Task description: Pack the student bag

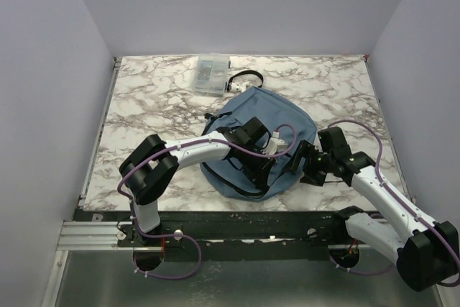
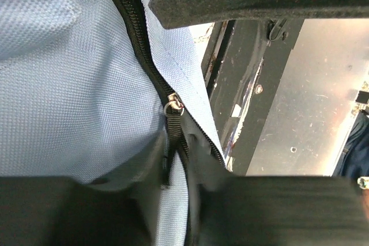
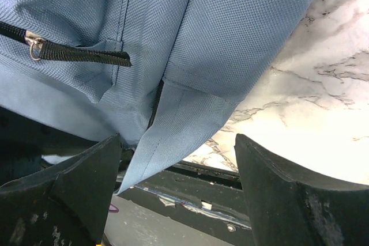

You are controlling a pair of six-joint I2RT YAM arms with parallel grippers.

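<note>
The blue bag [image 1: 244, 109] lies on the marble table, its black zipper running near the front. In the left wrist view my left gripper is at the zipper pull [image 2: 173, 125], its fingers blurred and close around the dangling tab; whether it grips it I cannot tell. My right gripper [image 1: 313, 163] stands open above the bag's right front edge; in the right wrist view the bag fabric [image 3: 230, 33] and a zipper tab [image 3: 86, 55] lie beyond its fingers.
A clear plastic case [image 1: 210, 70] and a black strap [image 1: 248, 75] lie at the back. The table [image 1: 144, 106] is clear at the left and back right. The front edge is just below the bag.
</note>
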